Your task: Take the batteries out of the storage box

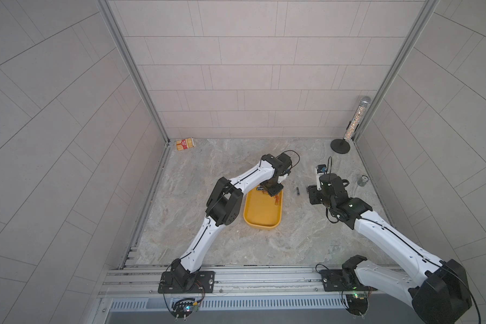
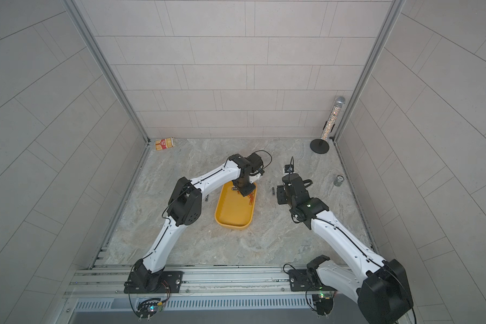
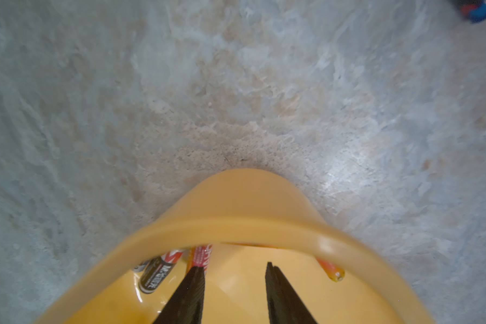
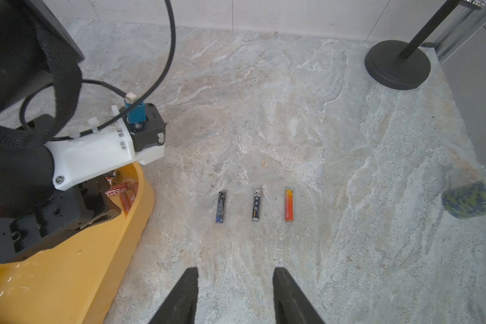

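A yellow storage box (image 1: 262,214) sits centrally on the marble table. Inside, a red battery (image 3: 202,255), a black-and-red battery (image 3: 157,272) and an orange battery (image 3: 330,270) lie near the wall. My left gripper hangs over the box, fingers apart, with no battery clearly held. Three loose batteries lie right of the box: blue-black (image 4: 220,206), black (image 4: 256,205) and orange (image 4: 289,205). My right gripper is open above the table right of the box, nothing between its fingers.
A can (image 4: 469,199) lies at the right. A lamp on a black base (image 1: 340,145) stands back right, a red-and-yellow packet (image 1: 184,143) back left. The table's middle back and front right are largely clear.
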